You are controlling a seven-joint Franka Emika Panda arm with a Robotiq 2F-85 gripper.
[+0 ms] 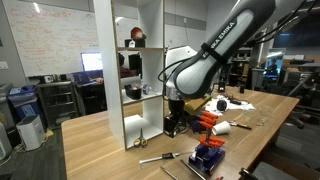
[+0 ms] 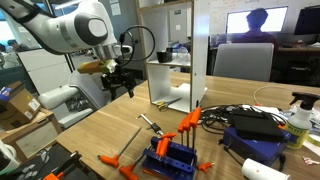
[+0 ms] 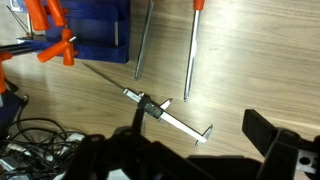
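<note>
My gripper stands open above the table, its dark fingers wide apart and nothing held between them. Below the gap lies a silver caliper (image 3: pixel 170 116) with a dark slider, flat on the wood. Two slim screwdrivers, one with a red handle (image 3: pixel 199 4), lie beyond it. In the second exterior view the gripper (image 2: pixel 121 88) hangs well clear of the tabletop, to the left of the shelf. A blue bin (image 2: pixel 176 152) there holds several orange-handled tools; the same bin (image 3: pixel 92 50) fills the upper left of the wrist view.
A white shelf unit (image 1: pixel 131 128) stands close beside the arm. Tangled dark cables (image 3: pixel 40 150) lie left of the caliper. A black case (image 2: pixel 255 122), a spray bottle (image 2: pixel 300 112) and a white cylinder (image 2: pixel 262 172) occupy the right. Bare table (image 1: pixel 92 150) shows in front of the shelf.
</note>
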